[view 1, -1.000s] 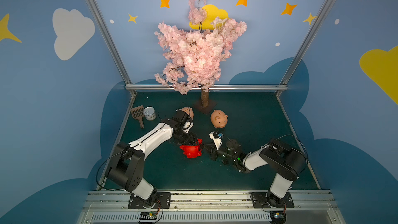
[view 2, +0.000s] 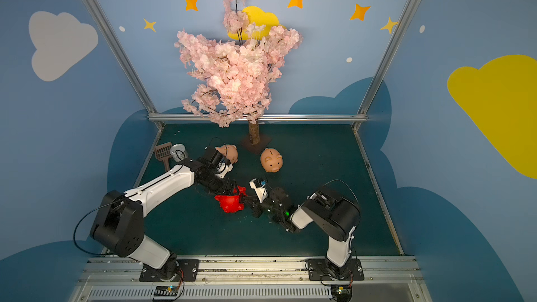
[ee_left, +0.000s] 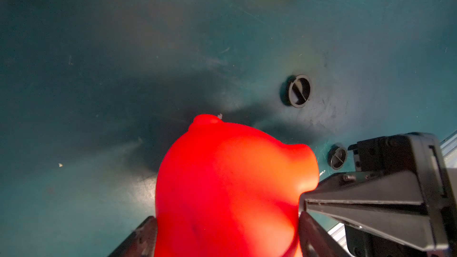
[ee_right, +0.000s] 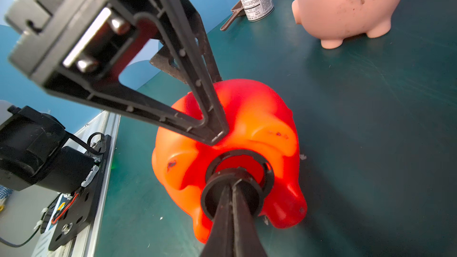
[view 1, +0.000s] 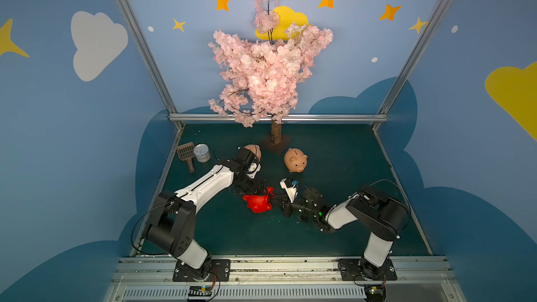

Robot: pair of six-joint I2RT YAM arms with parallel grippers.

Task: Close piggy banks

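Note:
The red piggy bank (ee_right: 280, 128) lies on its side with the round, black-rimmed belly hole (ee_right: 269, 177) facing my right gripper. My left gripper is open around its body, one finger on each side and close against the red surface. The right gripper has its fingertips together on the thin crossbar of a black plug (ee_right: 209, 204). That plug is in front of the hole, offset to its lower left, and part of the red inside still shows past it. Two more black plugs, one nearer (ee_left: 337, 156) and one farther (ee_left: 298, 90), lie on the floor.
A pink piggy bank (ee_right: 352, 7) stands behind the left arm, and a tan one (view 1: 295, 160) by the tree trunk (view 1: 276, 133). A can (view 1: 202, 152) and slotted scoop (view 1: 186, 153) are at the back left. The right floor is clear.
The right arm has shifted very slightly left, toward the red piggy bank. The left arm and the piggy banks look unmoved.

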